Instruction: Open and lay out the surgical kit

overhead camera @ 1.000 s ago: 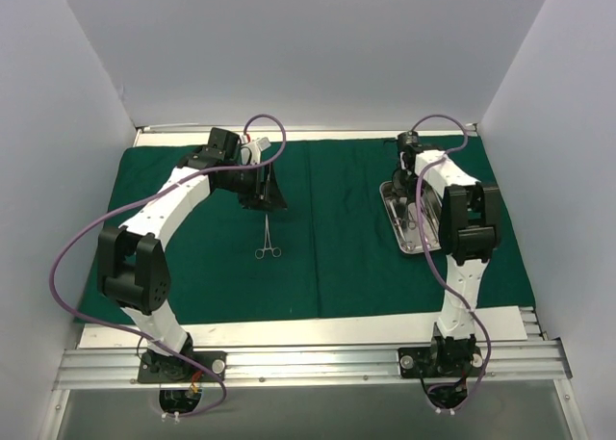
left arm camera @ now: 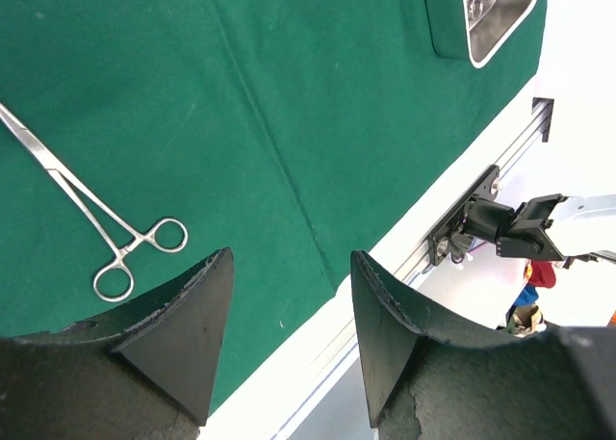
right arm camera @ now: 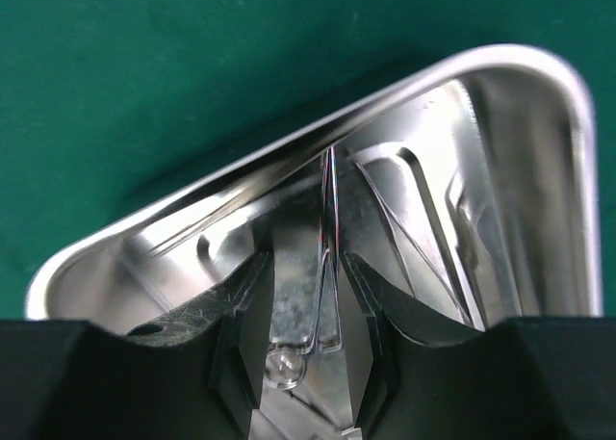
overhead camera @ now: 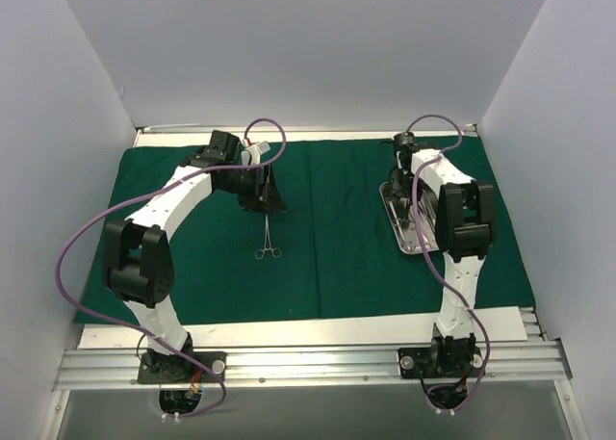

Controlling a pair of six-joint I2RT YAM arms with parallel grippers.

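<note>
My left gripper hovers over the green cloth, part open with empty fingers. A steel hemostat lies on the cloth beside it, rings toward the front in the top view. On the right, the steel tray holds several instruments. My right gripper is open low over the tray, its fingertips either side of a thin upright-in-view instrument; whether they touch it I cannot tell. In the top view the right arm hides part of the tray.
The cloth is clear at the left and in the middle, apart from the hemostat. Pale side walls stand left and right, and a white table edge runs along the front.
The right arm has shifted very slightly left over the tray. The left arm is almost unmoved, and the hemostat lies where it was.
</note>
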